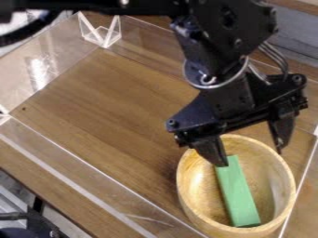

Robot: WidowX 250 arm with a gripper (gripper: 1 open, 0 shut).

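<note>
A light wooden bowl (192, 197) sits at the lower right of the table, holding a long green block (239, 197) that lies tilted inside it. My black gripper (248, 145) hangs over the back of the bowl, open, its two fingers apart, one just above the block's upper end and one to the right.
The wooden table (106, 112) is bare left of the bowl, bordered by clear plastic walls. A clear plastic bracket (102, 31) stands at the back left. The area behind the gripper is hidden by the arm.
</note>
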